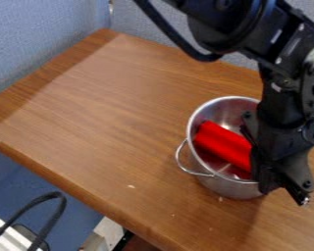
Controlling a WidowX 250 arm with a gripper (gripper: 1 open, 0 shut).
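Note:
A steel pot (pixel 210 180) with a wire side handle stands on the wooden table toward the right, a red cylindrical object (pixel 222 143) lying inside it. My black gripper (pixel 281 178) is at the pot's right rim, covering that side; whether anything is between its fingers is hidden.
The wooden table (pixel 87 108) is clear on the left and at the back. Its left edge drops to a blue area with black cables and a white object at the lower left. Grey textured walls stand behind.

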